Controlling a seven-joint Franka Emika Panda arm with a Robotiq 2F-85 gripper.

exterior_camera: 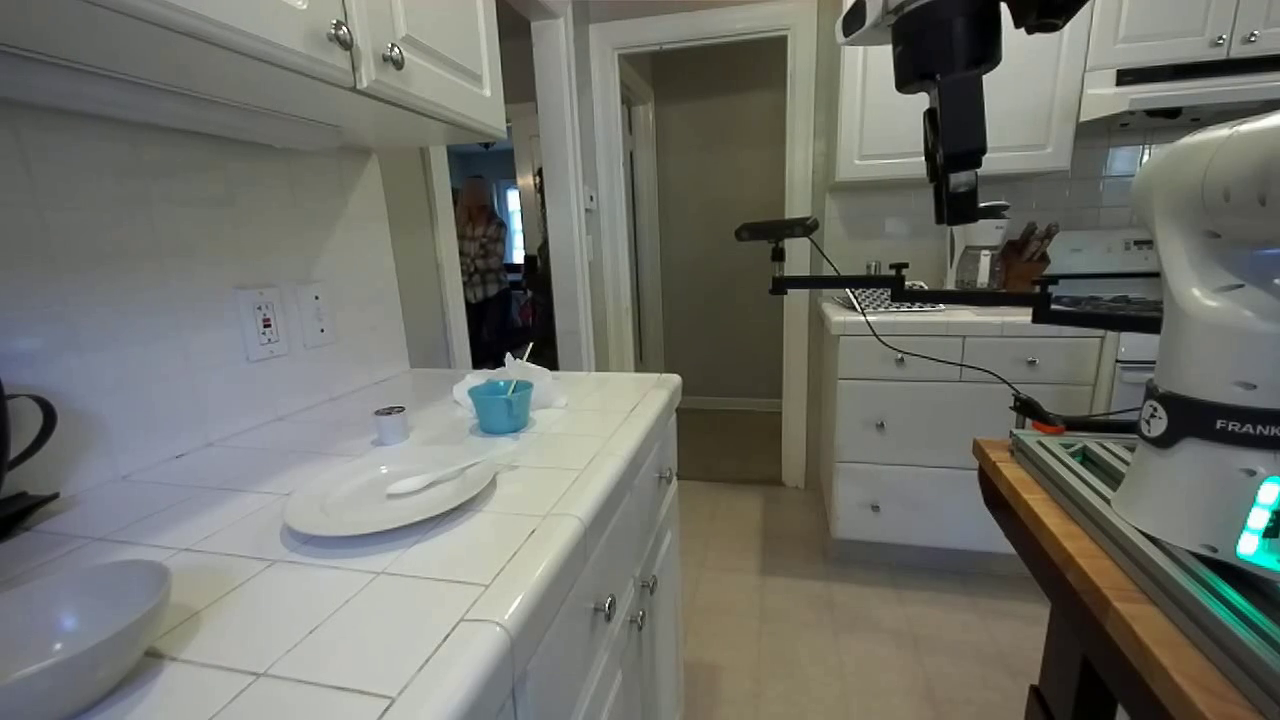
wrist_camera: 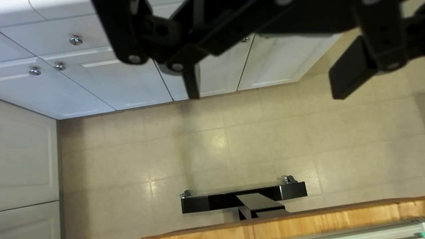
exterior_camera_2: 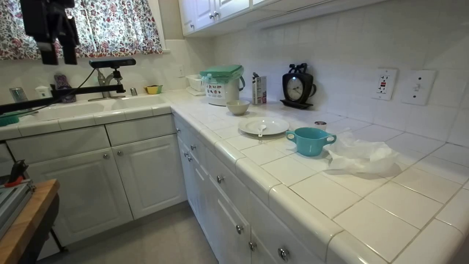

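High above the floor, between the wooden robot table and the tiled counter, hangs my gripper. Its fingers stand wide apart in the wrist view, with only floor and cabinet fronts showing between them, so it is open and empty. On the counter, a white plate (exterior_camera_2: 277, 127) carries a white plastic spoon (exterior_camera_2: 262, 129). Near it sit a two-handled turquoise cup (exterior_camera_2: 310, 143), a crumpled white paper (exterior_camera_2: 363, 154) and a small white cup-shaped container (exterior_camera: 390, 424). In exterior view 1, a thin stick or handle pokes up from the turquoise cup.
A pale bowl (exterior_camera_2: 237, 107), a black clock (exterior_camera_2: 296, 86), a small box (exterior_camera_2: 259, 90) and a green-lidded tub (exterior_camera_2: 222, 88) stand farther along the counter. A camera on a black bracket arm (exterior_camera: 840, 283) juts out below the gripper. In exterior view 2, the counter's near end is bare.
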